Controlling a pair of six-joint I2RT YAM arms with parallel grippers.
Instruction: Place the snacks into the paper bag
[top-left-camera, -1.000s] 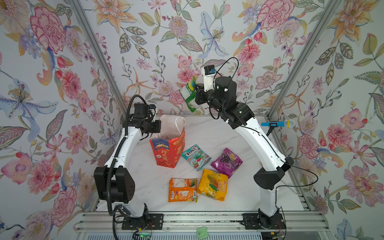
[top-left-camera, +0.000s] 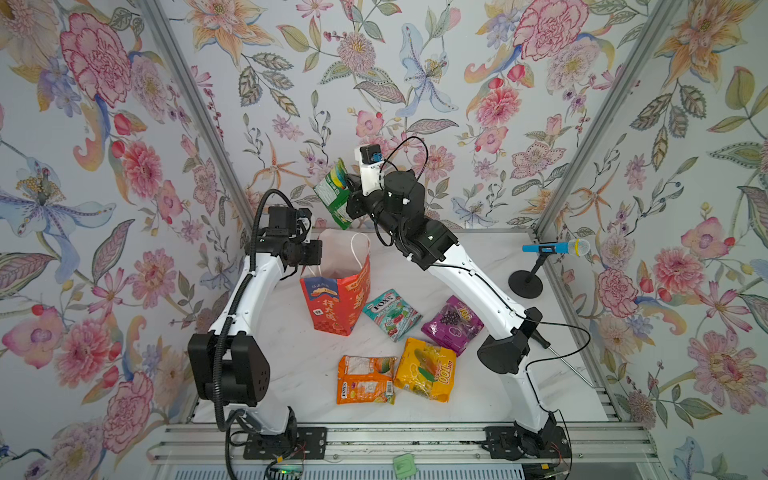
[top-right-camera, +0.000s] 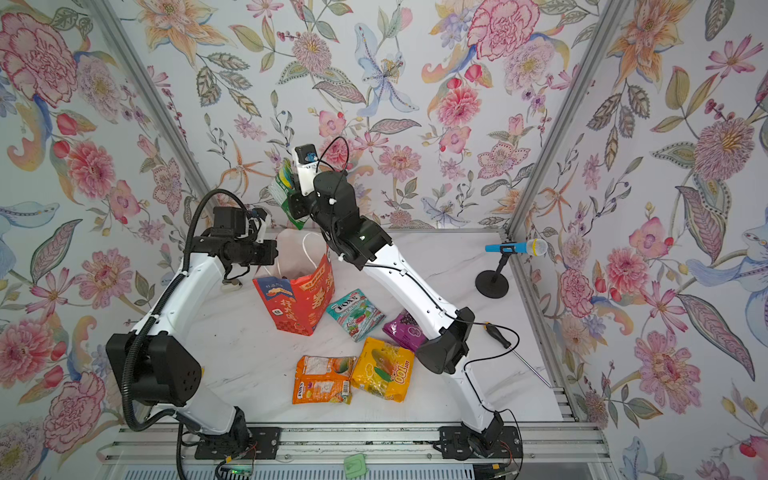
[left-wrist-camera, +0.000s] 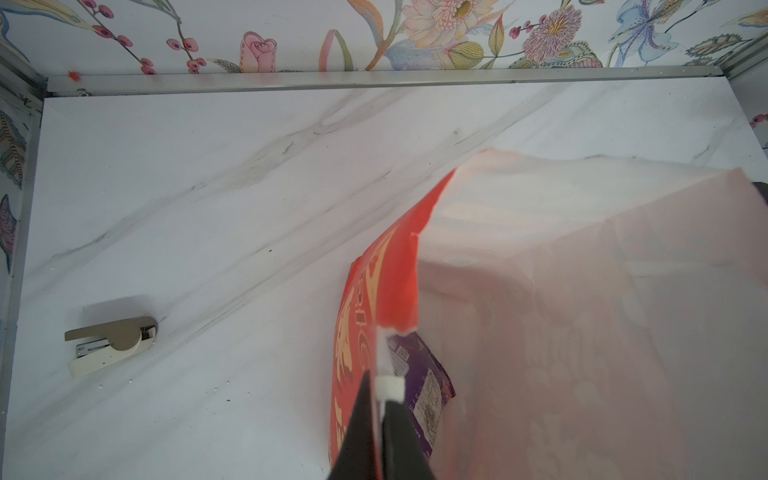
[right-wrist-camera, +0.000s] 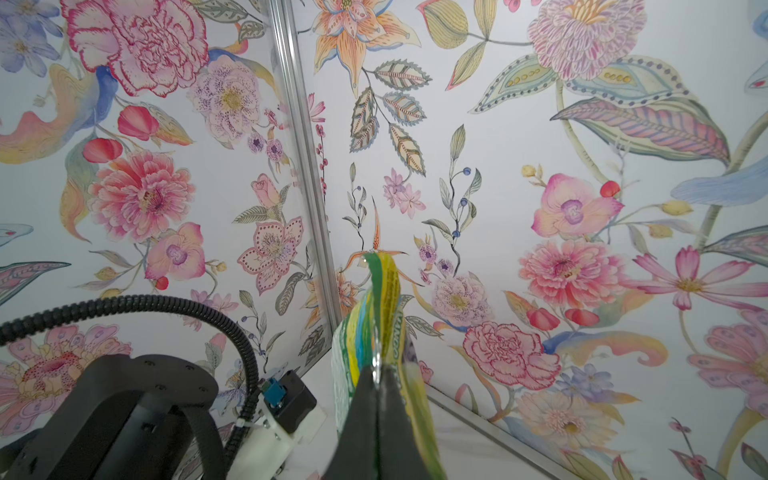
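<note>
A green snack bag (top-left-camera: 330, 196) hangs from my right gripper, which is shut on its edge high above the paper bag's opening. The red paper bag (top-left-camera: 339, 297) stands upright on the table, its mouth open. My left gripper is shut on the bag's rim, and a purple packet (left-wrist-camera: 417, 384) shows inside the bag. Four kinds of snacks lie on the table: a teal packet (top-left-camera: 392, 314), a purple packet (top-left-camera: 453, 324), a yellow packet (top-left-camera: 425, 369) and an orange packet (top-left-camera: 366, 379).
A blue microphone on a black stand (top-left-camera: 525, 282) is at the right, with a screwdriver (top-right-camera: 498, 336) nearer the front. A stapler (left-wrist-camera: 112, 344) lies left of the paper bag. At the table's left front is something yellow, mostly hidden by my left arm.
My right arm has swung left and slightly down, carrying the green snack bag from right of the paper bag to above its mouth. The left arm and the paper bag look unmoved.
</note>
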